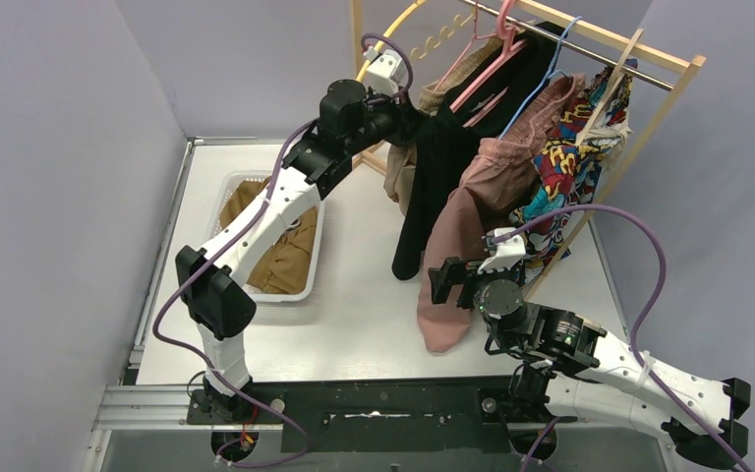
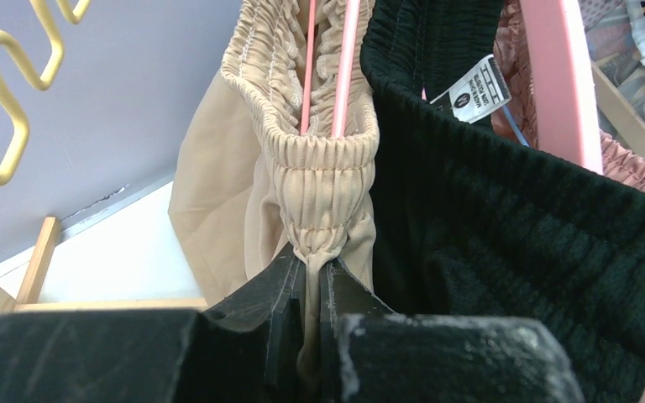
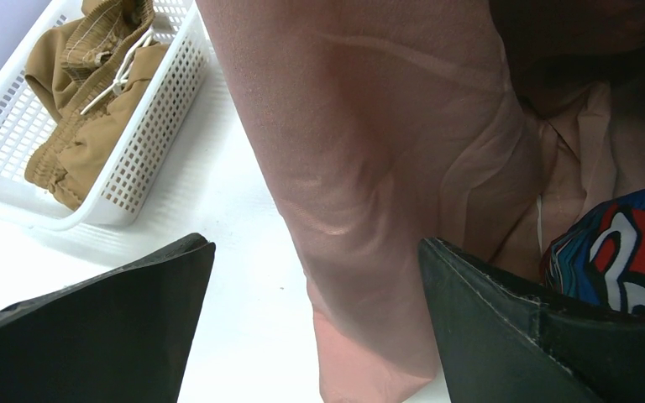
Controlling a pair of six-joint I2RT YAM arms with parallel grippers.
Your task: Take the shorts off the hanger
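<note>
In the left wrist view, beige shorts (image 2: 319,189) with an elastic waistband hang on a thin pink hanger (image 2: 347,67). My left gripper is shut on their cloth just below the waistband, which is bunched between the fingers. From above, the same shorts (image 1: 400,177) are partly hidden behind my left arm and black trousers. My right gripper stands open low at the front, with pink trousers (image 3: 369,185) behind the gap between its fingers and nothing gripped.
Black trousers (image 1: 433,187) on a pink hanger, the pink trousers on a blue hanger (image 1: 543,84) and patterned shorts (image 1: 572,162) crowd the rack to the right. A white basket (image 1: 315,256) holding brown clothing stands on the left. Bare table (image 1: 364,324) lies between.
</note>
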